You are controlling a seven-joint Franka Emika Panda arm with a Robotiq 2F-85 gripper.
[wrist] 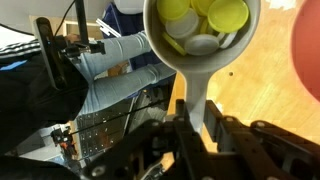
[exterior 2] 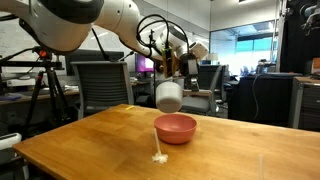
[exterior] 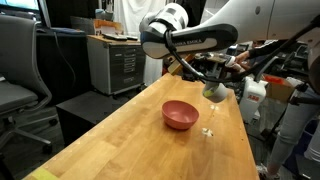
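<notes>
A white cup [exterior: 216, 93] hangs in the air above the wooden table, with my gripper shut on its handle. Inside the cup, the wrist view shows several round yellow-green pieces [wrist: 228, 14] and some greyish ones. The cup is tilted in exterior view 1, its mouth partly turned to that camera. A red bowl [exterior: 180, 115] stands on the table, lower than the cup and a little to its left there. In exterior view 2 the cup [exterior 2: 169, 97] appears just above the bowl's [exterior 2: 176, 128] far rim. The bowl's inside is mostly hidden there.
Small white marks or scraps [exterior 2: 160, 157] lie on the table [exterior 2: 100, 140] near the bowl. The tabletop's near left half is bare in exterior view 1. Along its edge, the wrist view shows a seated person's jeans [wrist: 125, 53].
</notes>
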